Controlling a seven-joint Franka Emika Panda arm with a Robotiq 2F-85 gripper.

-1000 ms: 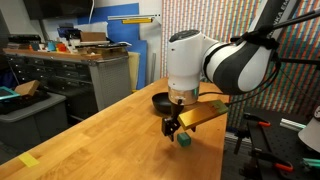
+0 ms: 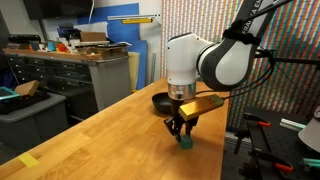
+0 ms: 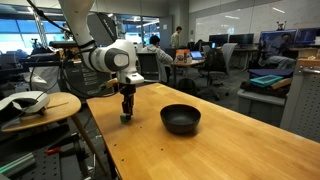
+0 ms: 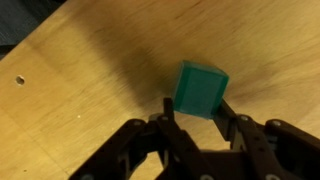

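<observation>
A small green block (image 4: 200,88) is between the fingertips of my gripper in the wrist view, with the black fingers (image 4: 168,107) closed against its sides. Exterior view 1 has the same block (image 2: 185,142) at the tips of the gripper (image 2: 183,132), close to the wooden table. Whether its underside touches the wood cannot be told. From the other side, the block (image 3: 125,118) looks small and dark under the gripper (image 3: 127,109). A black bowl (image 3: 181,119) stands on the table, apart from the gripper; the hand partly covers it in exterior view 1.
The wooden table (image 2: 105,140) is largely bare, with a yellow tape strip (image 2: 29,160) near one edge. Grey cabinets (image 2: 65,78) and a grey bin (image 3: 262,103) stand beyond the table. The arm's base is near the table's side.
My gripper's fingers were spread around the block a second ago and have since closed on it. The hand has shifted slightly, while the block remains in nearly the same spot.
</observation>
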